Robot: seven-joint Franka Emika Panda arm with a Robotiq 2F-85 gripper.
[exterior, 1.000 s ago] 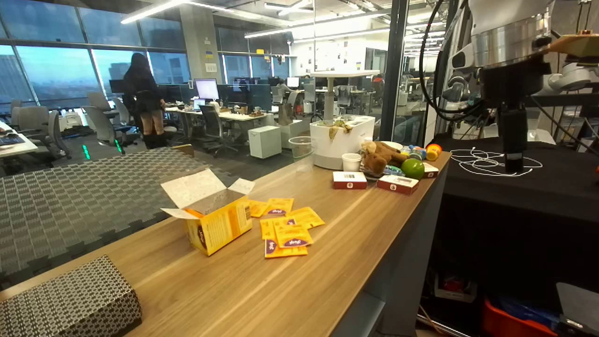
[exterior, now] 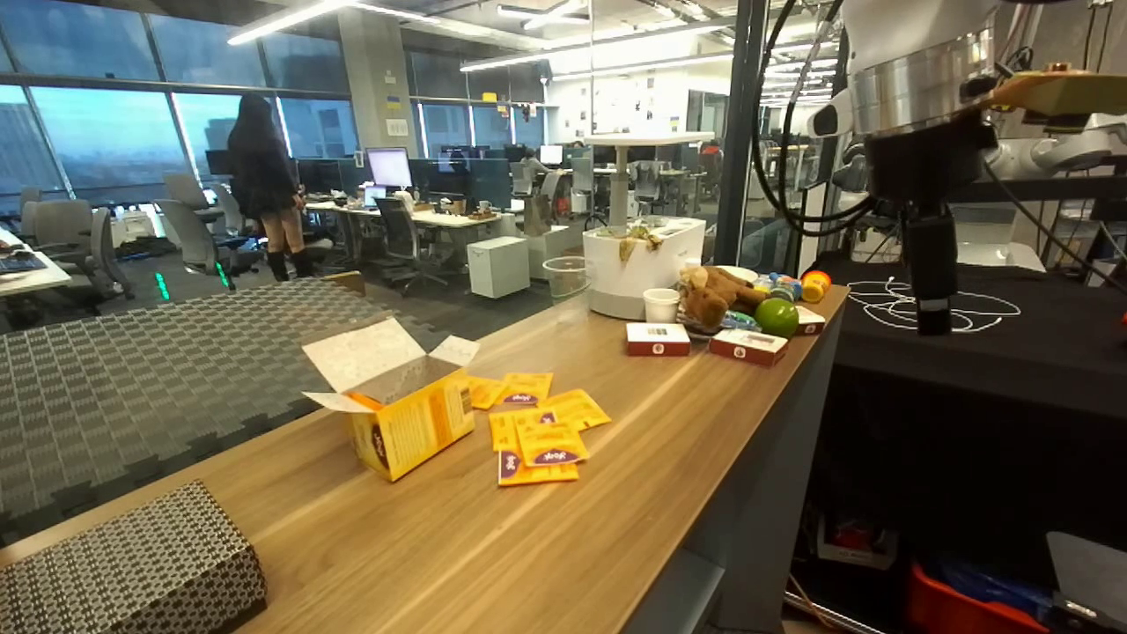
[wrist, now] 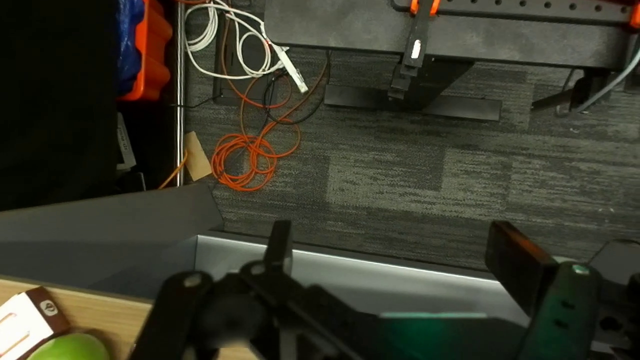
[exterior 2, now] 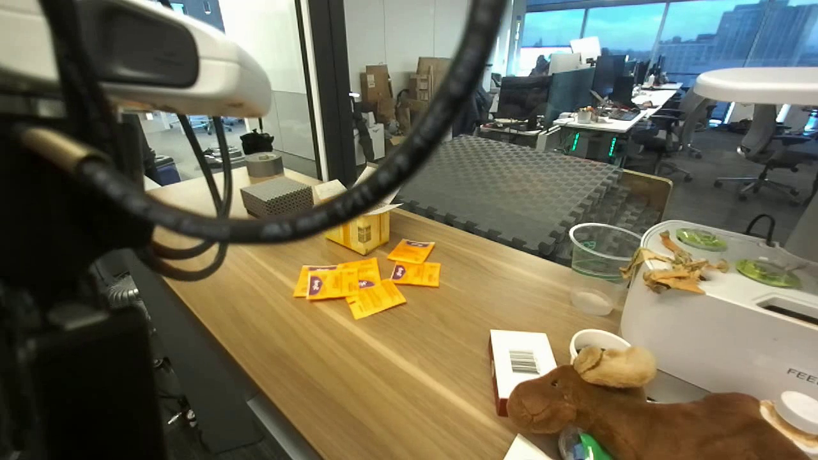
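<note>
Several yellow tea packets point(exterior: 551, 443) lie in a loose, overlapping group on the wooden table. Beside them stands a yellow box point(exterior: 420, 424) with its flaps up; something orange shows inside its opening. In the wrist view my gripper is open, its two fingers wide apart and nothing between them. Exterior view 1 has the gripper hanging off the table's right side, well away from the packets and the box. The second exterior view shows the packets point(exterior 2: 349, 283) flat on the wood, with the box point(exterior 2: 360, 230) just behind them.
Red-and-white boxes point(exterior: 657, 339), a green fruit point(exterior: 777, 317), a white cup point(exterior: 661, 305) and a brown plush toy point(exterior 2: 613, 398) crowd the far end near a white planter point(exterior: 644, 269). A patterned box point(exterior: 137, 565) sits at the near left. Bare wood lies in front of the packets.
My arm and gripper have shifted a little to the left in exterior view 1, toward the table. Packets and box have stayed put. A person in the background has moved slightly.
</note>
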